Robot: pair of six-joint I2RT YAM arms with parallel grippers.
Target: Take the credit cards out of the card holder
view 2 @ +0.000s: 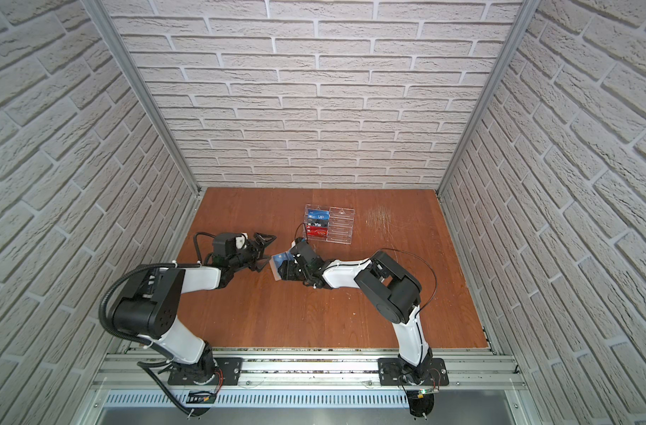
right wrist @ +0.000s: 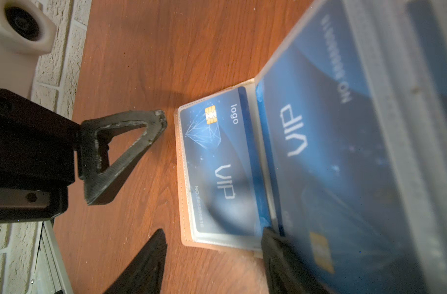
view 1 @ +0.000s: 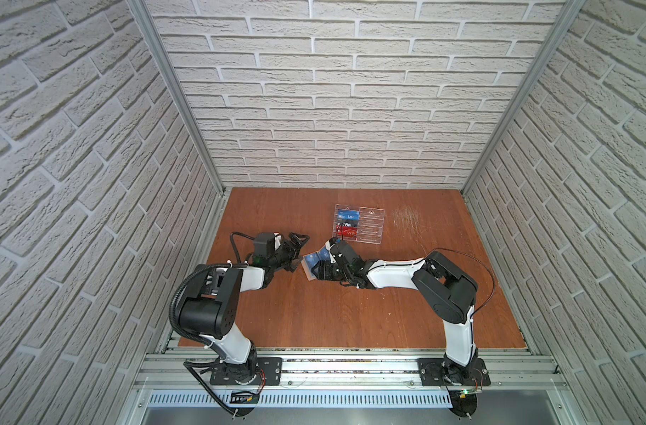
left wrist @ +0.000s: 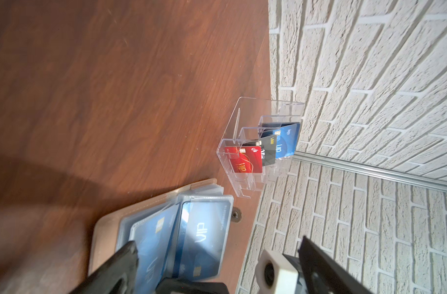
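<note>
The beige card holder [right wrist: 184, 215] lies spread on the table between my two grippers, its clear sleeves fanned. One blue VIP card [right wrist: 218, 166] rests flat in its sleeve; a second blue card [right wrist: 306, 127] is in a raised sleeve beside it. At the holder's lower edge in the right wrist view, my right gripper has its fingers apart, one beside the raised sleeve; contact there cannot be made out. My left gripper is open with empty space between its fingers, just off the holder's left side.
Behind the holder stands a clear rack [view 1: 370, 225]. In its left column are a blue card [left wrist: 284, 139], a dark card [left wrist: 268, 149] and a red card [left wrist: 248, 159]; the right column is empty. Bare table lies in front and to the right.
</note>
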